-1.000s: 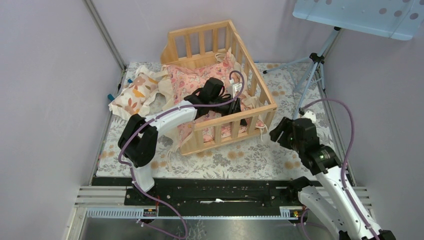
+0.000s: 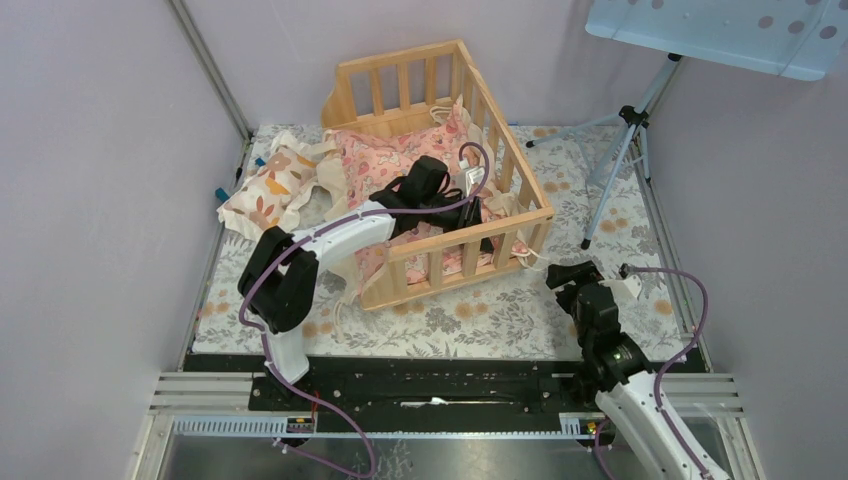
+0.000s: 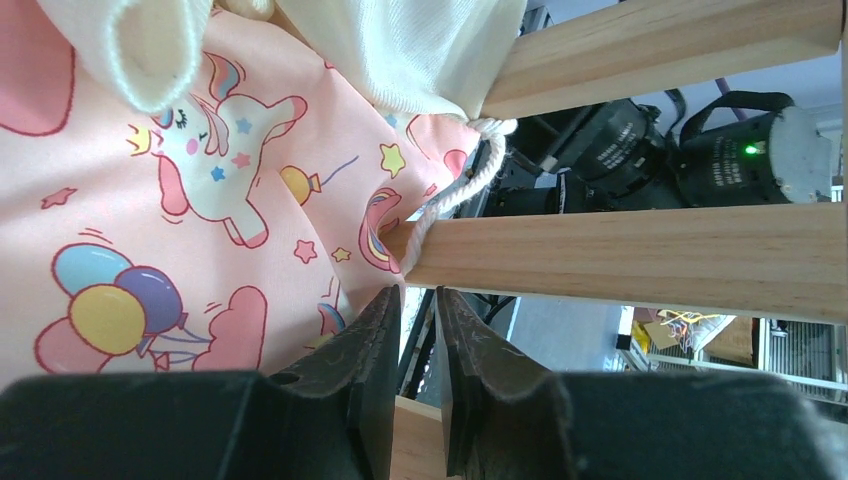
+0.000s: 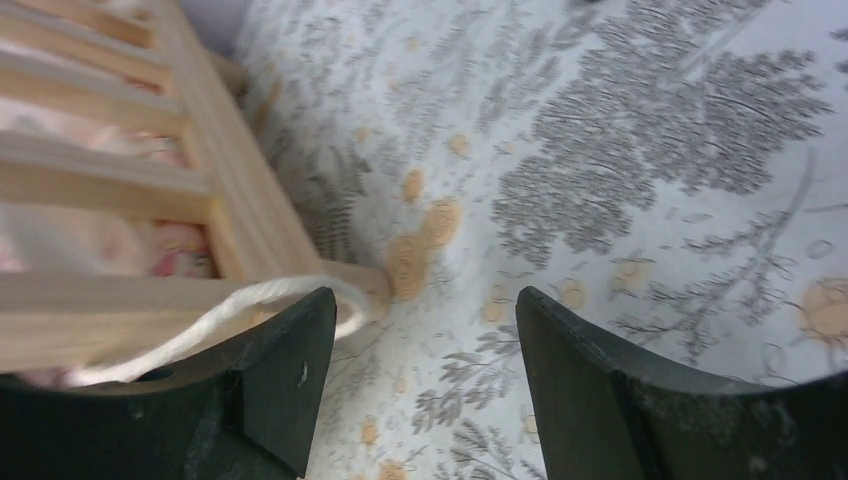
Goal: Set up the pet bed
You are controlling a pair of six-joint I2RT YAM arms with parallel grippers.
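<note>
The wooden pet bed [image 2: 505, 150] has slatted rails and stands on a floral mat. Inside lies a pink printed cushion [image 3: 220, 190] with cream ties. Over its near right corner my left gripper points at the slats, its fingers slightly apart. A white cord [image 3: 455, 197] runs from the cushion corner past a slat toward those fingertips; its lower end is hard to follow. Outside the same corner, my right gripper is open with only mat between its fingers. In the right wrist view the white cord [image 4: 250, 297] loops out of the bed and passes behind the left finger.
An orange-leaf cushion [image 2: 268, 192] lies left of the bed. A light blue tripod [image 2: 603, 190] stands at the back right. The floral mat [image 2: 480, 335] in front of the bed is clear.
My right gripper is now lower and has turned. The cord at the corner now stretches farther right. My left arm has stayed put.
</note>
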